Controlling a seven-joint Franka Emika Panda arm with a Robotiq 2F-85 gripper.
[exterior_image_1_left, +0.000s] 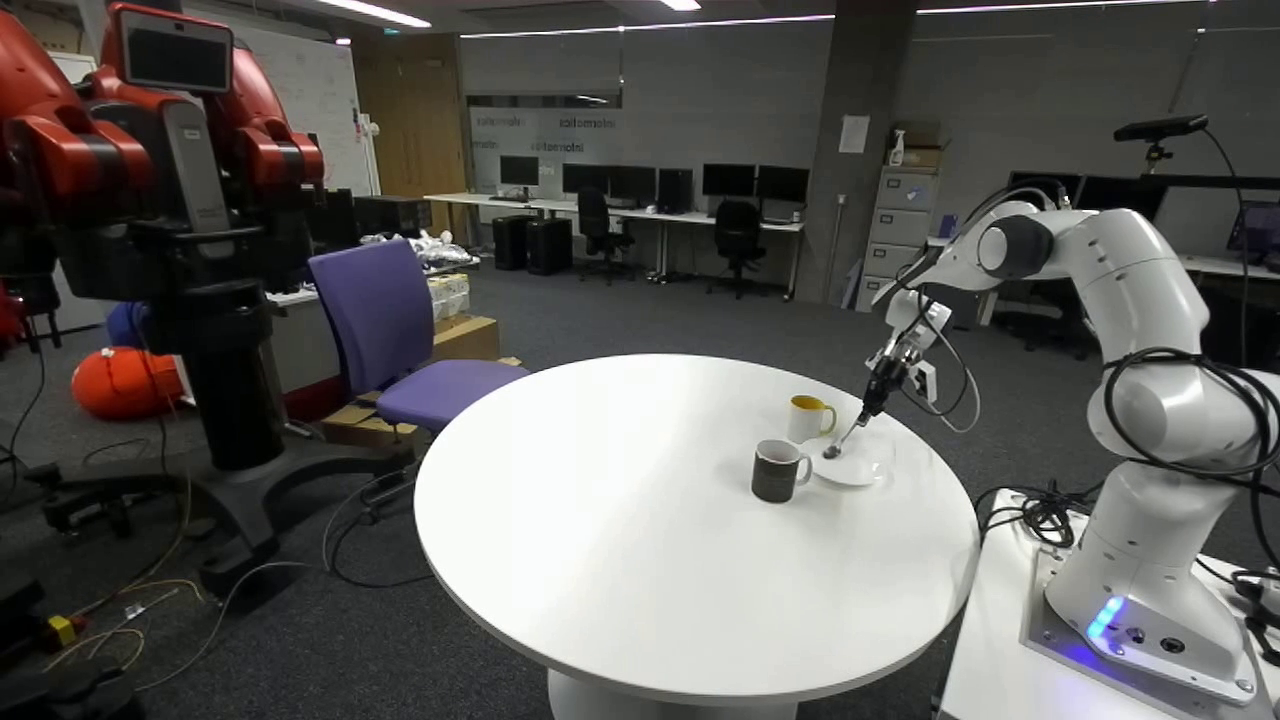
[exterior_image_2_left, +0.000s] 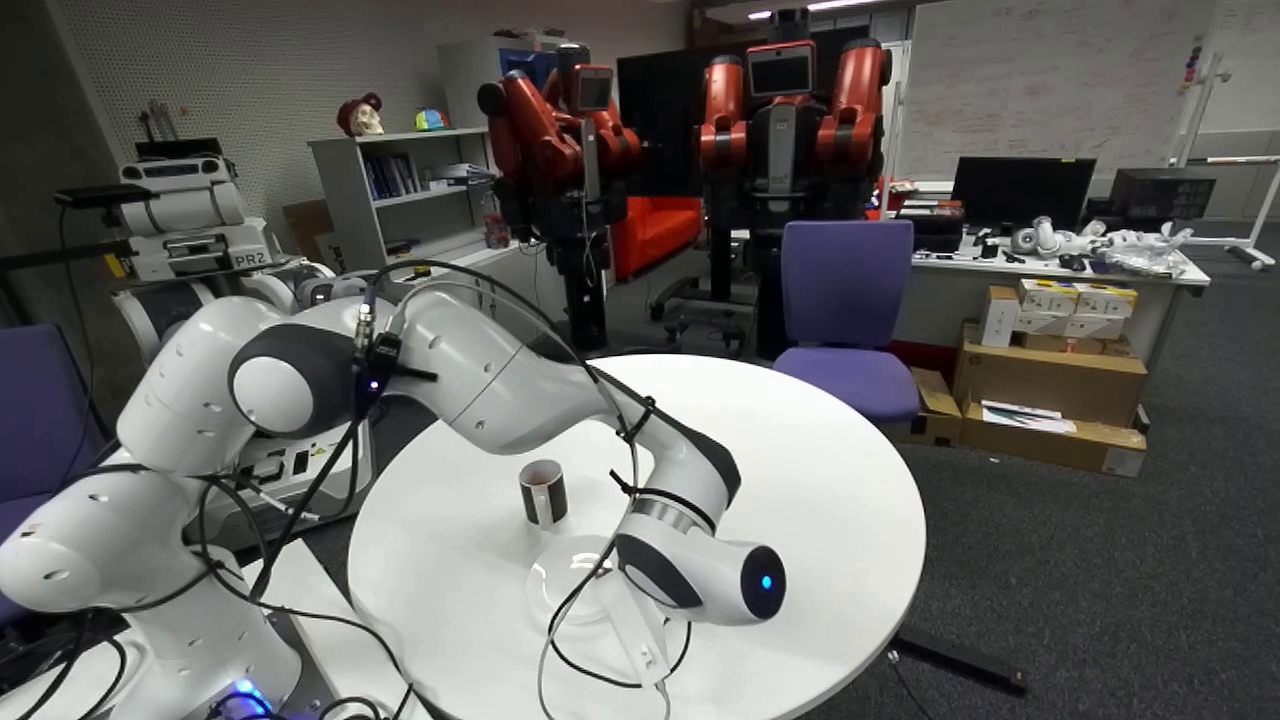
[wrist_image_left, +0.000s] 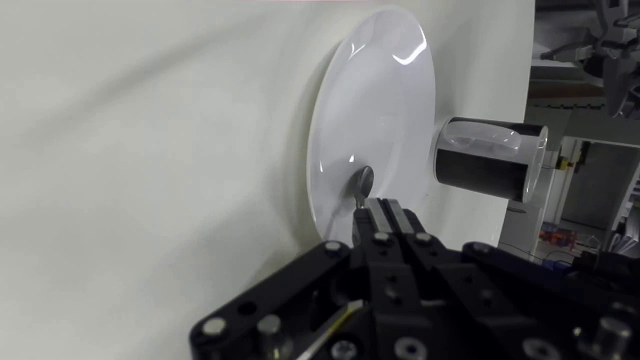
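My gripper is shut on a metal spoon, whose bowl pokes out past the fingertips in the wrist view. The spoon's bowl is at the white plate; whether it touches the plate I cannot tell. In exterior view 1 the spoon slants down from my gripper over the plate's left part. The handle is mostly hidden by the fingers. Exterior view 2 shows the plate, but the arm covers the gripper and spoon there.
A black-and-white mug stands close to the plate on its left. Behind it is a white mug with yellow inside. The left and front of the round table are clear; its right edge lies near the arm.
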